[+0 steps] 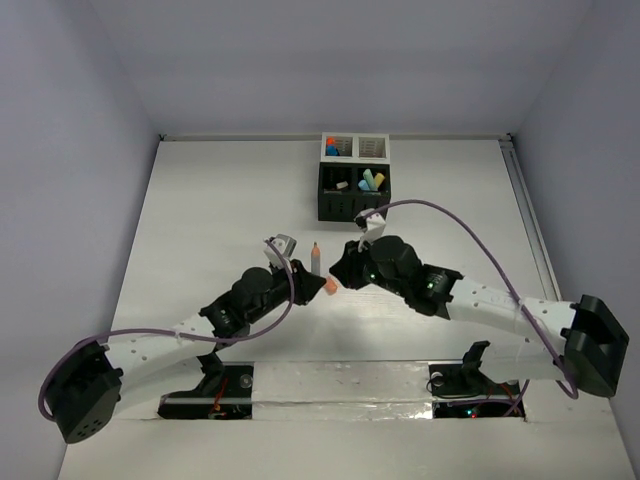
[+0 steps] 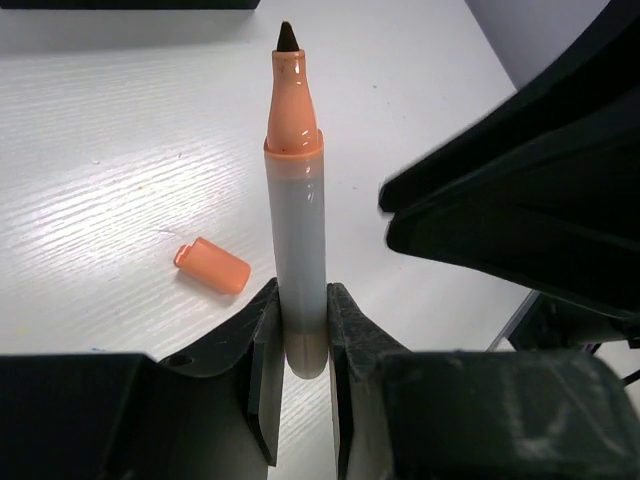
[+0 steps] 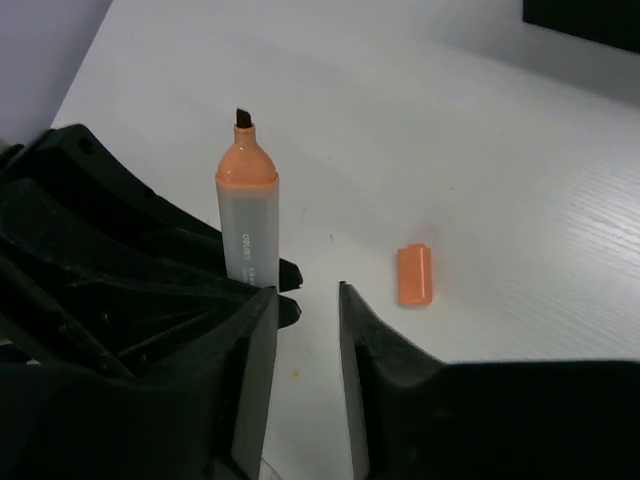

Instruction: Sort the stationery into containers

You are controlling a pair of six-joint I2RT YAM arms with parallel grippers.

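An orange-and-grey marker (image 2: pixel 298 220) with its dark tip bare stands upright in my left gripper, which is shut on its lower body. From the right wrist view, the same marker (image 3: pixel 250 225) rises above the left gripper's black fingers (image 3: pixel 288 275). An orange marker cap lies by itself on the table, and the right wrist view shows this cap (image 3: pixel 414 275) too. My right gripper is part open, with bare table showing between its fingers. Seen from above, it sits just right of the marker (image 1: pixel 315 258).
A black box (image 1: pixel 353 207) with several stationery pieces stands at the back centre. Behind it is a white container (image 1: pixel 356 136), with blue and orange pieces in its left compartment. The two grippers are close together; the table's left and right sides are clear.
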